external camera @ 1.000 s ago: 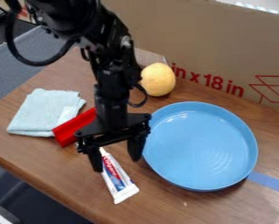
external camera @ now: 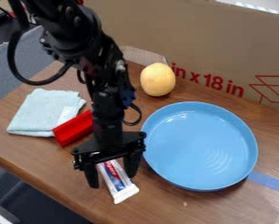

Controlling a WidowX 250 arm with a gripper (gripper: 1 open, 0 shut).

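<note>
My black gripper [external camera: 111, 168] hangs low over a white toothpaste tube [external camera: 118, 182] with red and blue print, near the front middle of the wooden table. Its open fingers straddle the upper part of the tube; whether they touch it cannot be told. The rest of the tube shows below the gripper, its end toward the front.
A blue plate [external camera: 201, 147] lies at the right. A folded light cloth [external camera: 38, 112] and a red object [external camera: 70, 131] lie at the left. A yellow round object [external camera: 158, 79] sits at the back before a cardboard box [external camera: 218, 48]. Bare wood [external camera: 177, 208] shows in front.
My gripper has moved down and slightly left onto the toothpaste tube, now covering more of its upper part.
</note>
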